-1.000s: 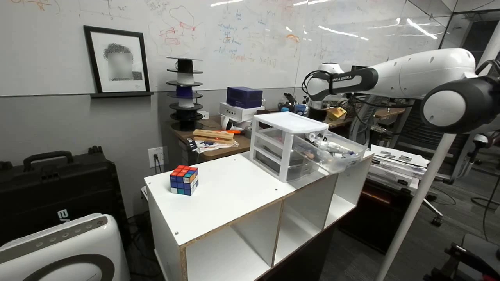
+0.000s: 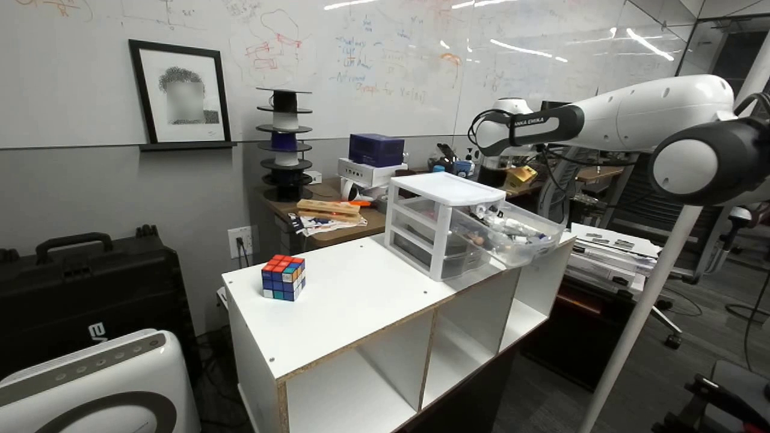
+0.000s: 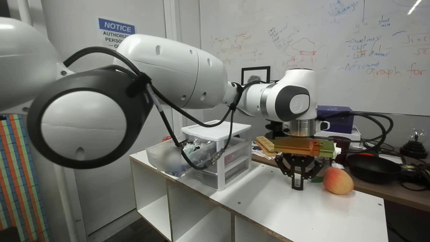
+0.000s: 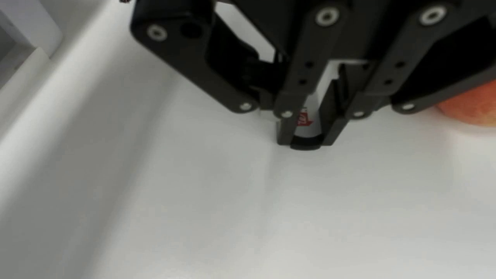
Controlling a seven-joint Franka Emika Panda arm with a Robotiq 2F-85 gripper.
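Observation:
In the wrist view my gripper points down at the white shelf top [image 4: 209, 204]. Between its fingers sits a small white object [image 4: 305, 124] with a red mark and a dark rounded end, perhaps a marker; the fingers are shut on it. From exterior view 2, the gripper [image 3: 297, 186] is low over the shelf, right of the drawer unit and just left of a red-yellow mango-like fruit [image 3: 338, 181]. Whether the held object touches the shelf I cannot tell. In exterior view 1 the gripper is hidden.
A white drawer unit [image 2: 446, 187] stands on the shelf, its clear top drawer [image 2: 538, 249] pulled out and holding assorted items. A Rubik's cube [image 2: 283, 278] rests near the shelf's left end. Bare shelf top lies between cube and drawers. A black pan [image 3: 374, 167] is behind the shelf.
The arm has shifted very slightly in exterior view 1. The cube and the drawer unit stand where they were.

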